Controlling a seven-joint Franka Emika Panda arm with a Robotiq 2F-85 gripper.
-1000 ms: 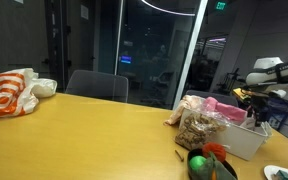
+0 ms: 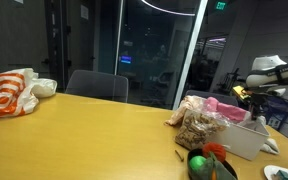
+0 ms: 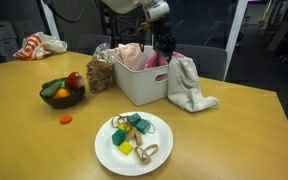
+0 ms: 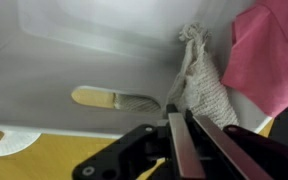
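Observation:
A light grey knit cloth (image 3: 187,85) hangs over the right rim of the white box (image 3: 142,88) and spills onto the table. In the wrist view, the same cloth (image 4: 204,88) runs from inside the box to the fingertips. My gripper is at the box's rim, its fingers shut on the cloth. From the second exterior view the gripper (image 3: 165,53) appears above the box's right part, in front of pink cloth. Pink fabric (image 4: 269,60) lies beside the grey cloth; the exact grip is partly hidden by the fingers.
A white plate (image 3: 134,165) with small blocks and bands stands in front of the box. A dark bowl of fruit (image 3: 63,98) and a clear bag (image 3: 100,72) are to its left. Table space at the right is clear.
The gripper has shifted slightly at the box, staying above its right part. The rest of the table looks the same.

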